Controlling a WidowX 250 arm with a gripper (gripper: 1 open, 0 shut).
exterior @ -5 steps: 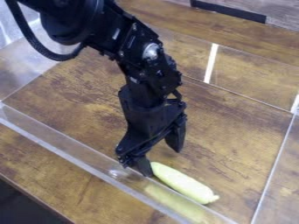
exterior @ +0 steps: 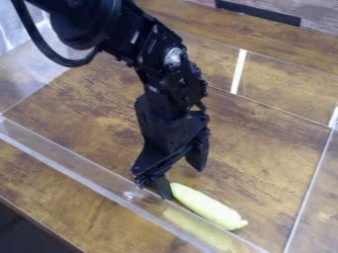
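A pale yellow-green corn-like object (exterior: 209, 206) lies on the wooden floor of a clear-walled enclosure at the bottom right, along the near wall. The black gripper (exterior: 152, 180) is low at the left end of that object, its fingertips beside or over that end, close to the clear wall. The arm hides much of the fingers, and whether they touch the object is unclear.
A clear plastic wall (exterior: 63, 156) runs diagonally along the near side, with further panels at the right and back. The wooden floor (exterior: 258, 143) right of the arm is bare. A dark strip lies at the top right.
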